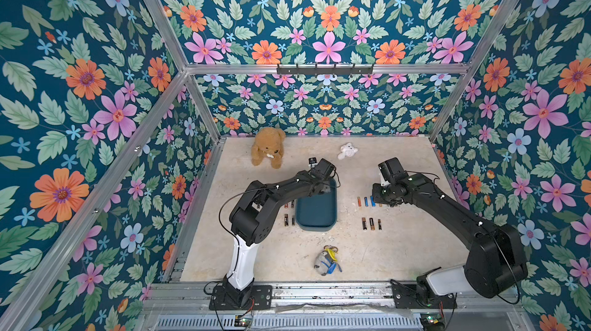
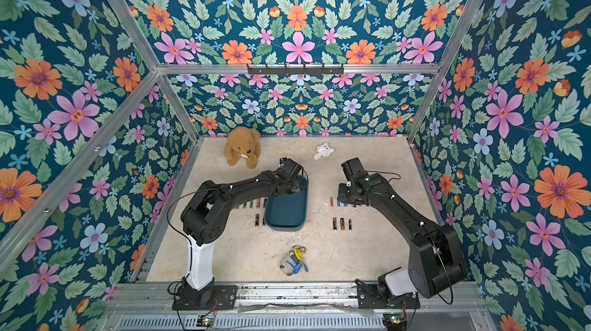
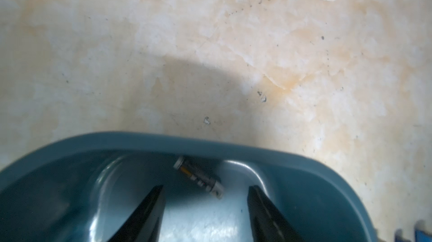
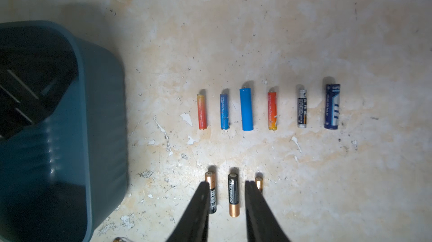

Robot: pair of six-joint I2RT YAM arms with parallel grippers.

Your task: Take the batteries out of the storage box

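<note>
The storage box (image 1: 317,228) is a dark blue-green tray; in the left wrist view one dark battery (image 3: 199,177) lies slanted inside, near its far wall. My left gripper is open over the box, its fingers apart on either side of the battery in view and nothing gripped. My right gripper is over the table right of the box, fingers parted and empty. Below it, in the right wrist view, lies a row of batteries, among them a thick blue battery (image 4: 246,109) and a navy battery (image 4: 332,107). A Duracell battery (image 4: 233,192) lies in a nearer row.
More batteries (image 2: 257,220) lie left of the box. A brown teddy bear (image 1: 268,147) and a small white plush (image 1: 347,150) sit at the back. A grey plush toy (image 1: 327,260) lies in front of the box. The table's right side is mostly clear.
</note>
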